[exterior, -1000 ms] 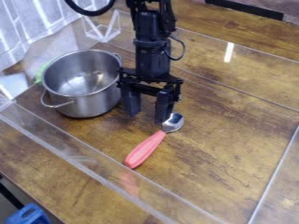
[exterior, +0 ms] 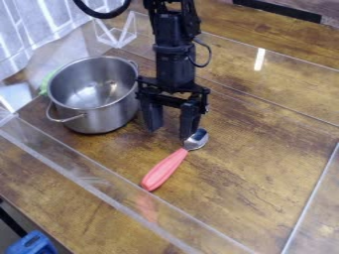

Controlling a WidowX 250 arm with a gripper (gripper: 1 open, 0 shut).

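Observation:
My black gripper (exterior: 169, 121) hangs low over the middle of the wooden table, its two fingers spread apart. A spoon with a pink handle (exterior: 166, 171) lies on the table just below it, its metal bowl end close beside the right finger. A steel pot (exterior: 93, 94) with side handles stands left of the gripper.
The wooden table (exterior: 259, 149) is clear to the right and in front. A blue object (exterior: 34, 245) shows at the bottom left corner, beyond the table's edge. A transparent or pale item lies at the upper left.

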